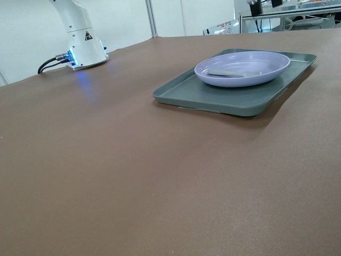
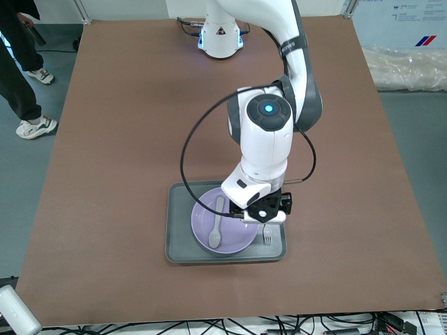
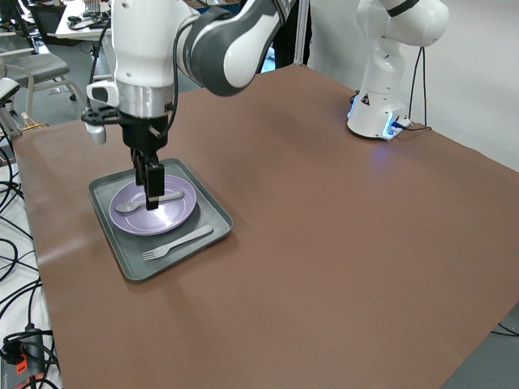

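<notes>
A grey-green tray point(image 2: 181, 244) holds a lilac plate point(image 1: 256, 69), seen in all three views. A white spoon point(image 2: 214, 237) lies across the plate, and a white fork point(image 3: 182, 241) lies on the tray beside the plate. My black gripper point(image 3: 152, 194) points down over the plate, near the spoon; in the camera left view it is mostly hidden under the arm's white wrist. In the top view only its dark tips show at the upper edge. Whether it is open or shut is unclear.
The brown table point(image 2: 112, 139) is clear around the tray. The arm's base point(image 2: 221, 38) stands at the far edge. Cables lie beyond the near edge, and a person's legs show beside the table.
</notes>
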